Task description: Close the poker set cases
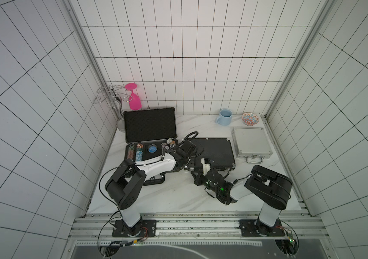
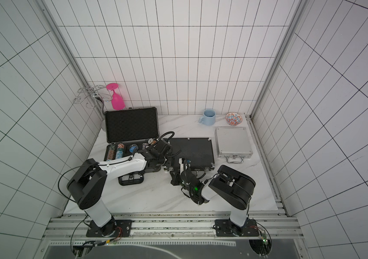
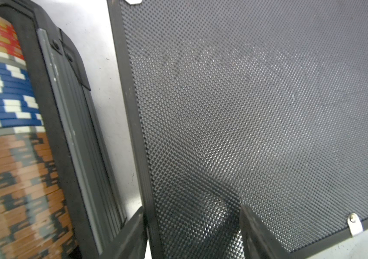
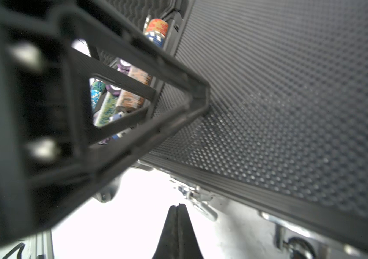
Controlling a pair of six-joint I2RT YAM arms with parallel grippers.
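Observation:
The left poker case stands open, its black lid [image 1: 150, 125] tilted up behind a base holding chips [image 1: 139, 152]. Beside it, the second black case [image 1: 213, 152] has its lid down. Over this lid's left front part hovers my left gripper, fingers apart and nothing between them; whether they touch the lid cannot be told. My right gripper is shut, nothing showing between its tips, just in front of the second case's front edge. Metal latch parts [image 4: 192, 196] show along that edge. A silver case [image 1: 250, 141] lies closed at the right.
Behind stand a blue mug [image 1: 224, 117] and a patterned bowl [image 1: 250, 119]. A metal rack with a pink glass [image 1: 134, 99] is at the back left. My left gripper's frame [image 4: 119, 73] is close to the right wrist camera. The front table strip is clear.

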